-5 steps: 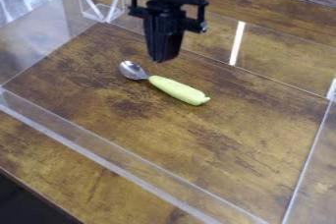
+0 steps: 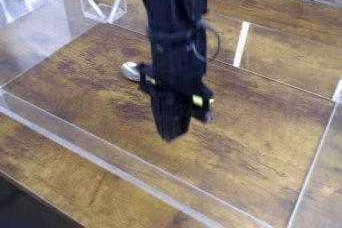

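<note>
The black gripper (image 2: 173, 122) hangs low over the middle of the wooden board, its fingers shut, with nothing seen between them. Behind it, a spoon with a pale green handle is mostly hidden: the silver bowl (image 2: 131, 71) peeks out at the gripper's left, and a bit of the green handle (image 2: 205, 101) shows at its right.
Clear plastic walls (image 2: 100, 164) surround the wooden work area (image 2: 261, 157). The front and right of the area are bare. A white bracket (image 2: 104, 8) stands at the back left, and a dark strip lies along the back.
The gripper has come down and toward the front of the board, now covering most of the green-handled spoon, which was in full view a second ago.
</note>
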